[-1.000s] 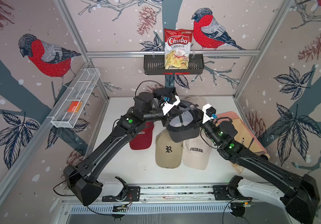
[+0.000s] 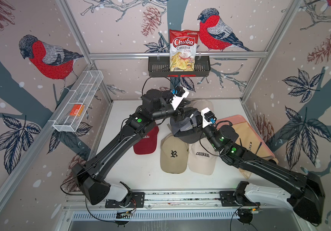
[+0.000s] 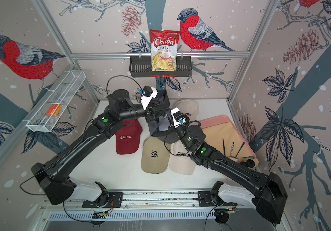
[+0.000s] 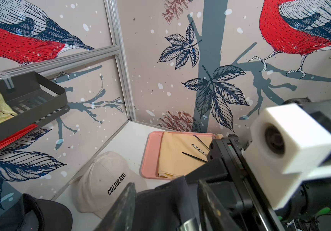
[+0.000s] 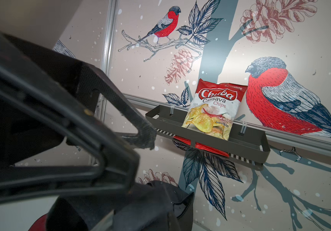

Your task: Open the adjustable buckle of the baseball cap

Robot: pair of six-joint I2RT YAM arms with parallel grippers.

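A dark grey cap [image 2: 186, 132] with lettering hangs between the arms, above the other caps, in both top views. My left gripper is open just over its dark fabric and strap, with a metal buckle piece [image 4: 186, 225] low between the fingers in the left wrist view. My right gripper [image 2: 203, 122] is at the cap's right side, shut; whether fabric is pinched in it is hidden. In the right wrist view the cap's dark band shows below large black gripper parts.
Red [image 3: 128, 142], olive [image 3: 154, 161] and cream caps [image 2: 202, 163] lie on the white table. A pink tray [image 4: 150, 154] with cloth and tools stands at right. A black shelf [image 2: 159, 67] holds chips [image 2: 182, 50]; a wire basket [image 2: 76, 123] hangs at left.
My left gripper has risen and moved right, over the cap. The right gripper and cap have shifted slightly left.
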